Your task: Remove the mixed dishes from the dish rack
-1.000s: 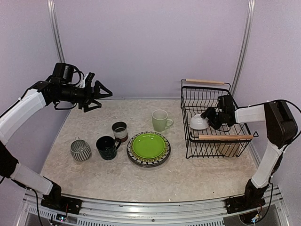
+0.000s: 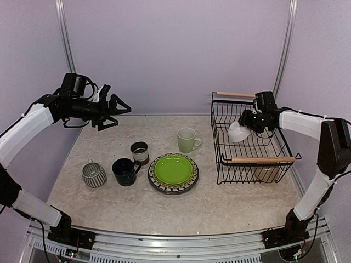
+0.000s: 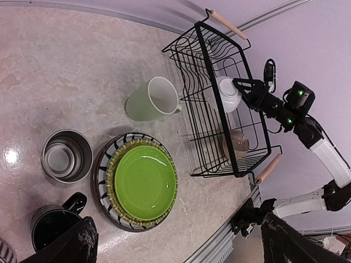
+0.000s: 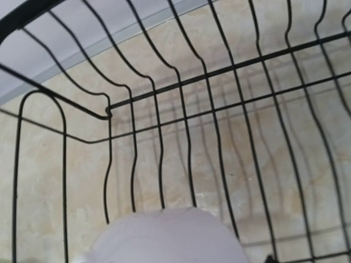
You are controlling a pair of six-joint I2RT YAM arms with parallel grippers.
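Note:
A white bowl (image 2: 238, 132) hangs tilted within the dish rack (image 2: 249, 160), and my right gripper (image 2: 248, 121) is closed on its edge. In the left wrist view the same bowl (image 3: 228, 94) turns its base toward the camera. Only the bowl's pale curve (image 4: 170, 238) shows in the right wrist view; the fingertips' contact is hidden there. A brownish glass-like dish (image 3: 237, 143) stays at the rack's near end. My left gripper (image 2: 124, 114) stands open and empty, high over the left side of the table.
On the table stand a pale green mug (image 2: 187, 141), a grey-brown cup (image 2: 140, 152), a dark mug (image 2: 125, 173) and a striped cup (image 2: 94, 175). A green plate (image 2: 173, 170) tops stacked patterned plates. Bare table lies in front of the plates and rack.
The white bowl has risen and shifted slightly right and back with my right gripper, tipping from its level rest. My left arm and the tabletop dishes have kept their places.

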